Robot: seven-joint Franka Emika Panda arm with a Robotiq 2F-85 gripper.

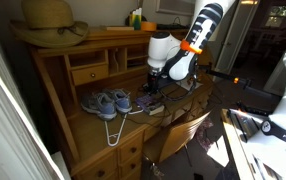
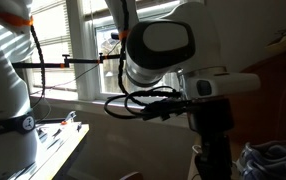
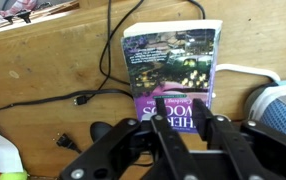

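A paperback book (image 3: 170,68) with a purple lower cover and a picture of flowers or lights lies across the middle of the wrist view. In that view the fingers of my gripper stand a small gap apart over the book's lower part. The cover's lettering shows between and around them. Whether anything is clamped in that gap, the frames do not make clear. In the first exterior view my gripper (image 1: 151,84) points down above the desk (image 1: 95,150). The second exterior view shows the dark gripper body, with its surroundings mostly in shadow.
Grey sneakers (image 1: 105,103) and a white hanger (image 1: 114,131) sit to the left on the desk. A blue-and-white shoe (image 3: 279,108) lies right of the book. Black cables (image 3: 45,101) and a plug (image 3: 65,138) clutter the wooden surface. Drawers and shelves rise behind.
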